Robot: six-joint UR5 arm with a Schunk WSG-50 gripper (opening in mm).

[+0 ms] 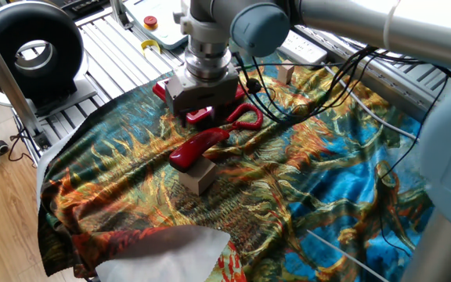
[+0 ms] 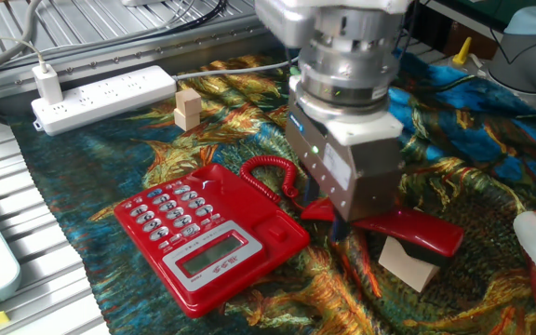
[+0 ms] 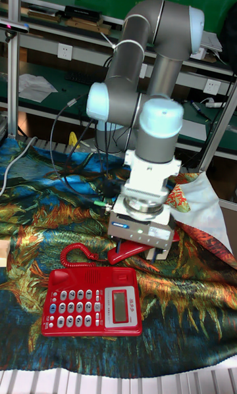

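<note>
A red desk telephone base with a keypad and small display lies on the patterned cloth. Its red handset is off the cradle, one end raised on a small wooden block. A coiled red cord joins the two. My gripper points down over the handset's cord end, beside the base. Its dark fingers look spread apart, with nothing seen held between them. The gripper body covers part of the handset in the second and third views, so any contact is hidden.
Two small wooden blocks stand stacked near a white power strip. A pale cloth flap lies at the table's near edge. Loose black cables hang from the arm. Open cloth surrounds the handset.
</note>
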